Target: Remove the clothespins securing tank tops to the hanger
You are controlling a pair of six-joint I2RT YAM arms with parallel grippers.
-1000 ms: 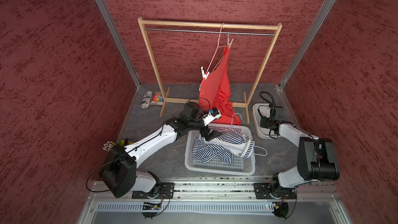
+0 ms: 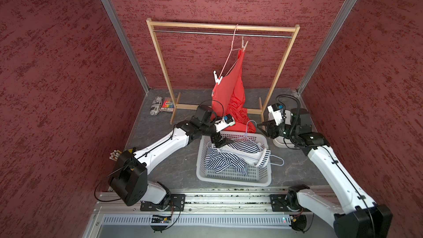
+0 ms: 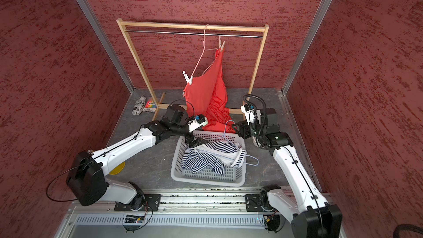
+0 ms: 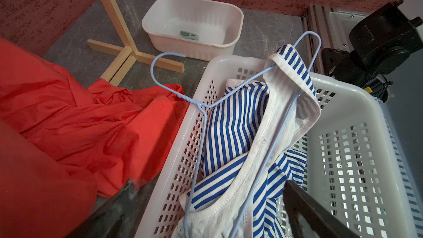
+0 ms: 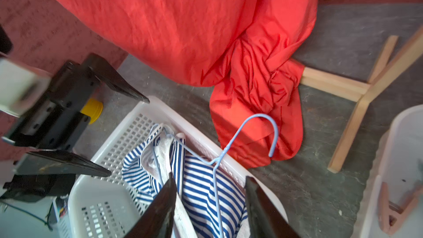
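Note:
A red tank top [image 2: 231,88] hangs from a pink hanger [image 2: 229,52] on the rail, with a white clothespin [image 2: 217,78] at its lower corner and a pale clothespin [image 3: 221,45] near the top. A striped tank top [image 4: 233,123] with a blue hanger [image 5: 275,136] lies in the basket [image 4: 352,171]. My left gripper [image 2: 220,141] stands open over the basket's back left part. My right gripper [image 2: 266,128] is open and empty, raised above the basket's back right corner.
A white bin [image 4: 193,17] at the right holds a green clothespin [image 4: 189,35] and a pink clothespin [image 5: 396,211]. The wooden rack [image 2: 286,55] spans the back.
My right gripper has risen out of the white bin and moved left toward the basket. The left arm has barely moved.

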